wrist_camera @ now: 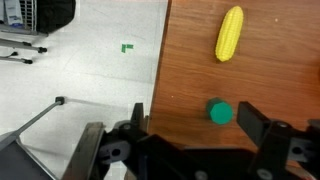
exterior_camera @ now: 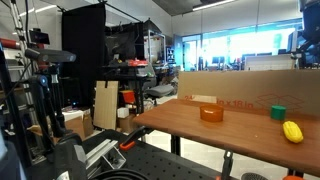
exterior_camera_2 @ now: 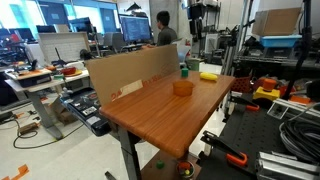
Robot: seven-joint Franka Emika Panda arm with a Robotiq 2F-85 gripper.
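A yellow corn cob [exterior_camera: 292,132] lies near the front right of the brown table. Behind it stands a small green cup [exterior_camera: 278,112], and an orange bowl [exterior_camera: 211,113] sits further left. From above, the wrist view shows the corn [wrist_camera: 229,32] at the top and the green cup [wrist_camera: 220,112] lower down, close to the right finger. My gripper is open above the table's edge, its fingers wide apart with nothing held. Exterior view 2 has the bowl [exterior_camera_2: 183,89] nearest the camera, the cup and corn beyond.
An upright brown board [exterior_camera_2: 130,80] runs along one long side of the table [exterior_camera_2: 165,120]. Bare tabletop spreads around the bowl. Pale floor [wrist_camera: 105,75] shows beyond the table edge under my gripper.
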